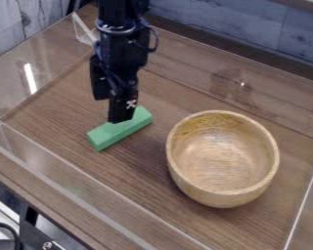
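Observation:
My black gripper (116,96) hangs open in the upper middle of the camera view, just above and behind a green block (118,130), with nothing seen between its fingers. The green block lies flat and diagonal on the wooden surface. To its right stands a large round tan bowl (221,190), empty.
The wooden tabletop (257,93) is mostly clear at the back right and at the left. Pale rims or walls edge it at the upper left and right, with a blue wall along the back.

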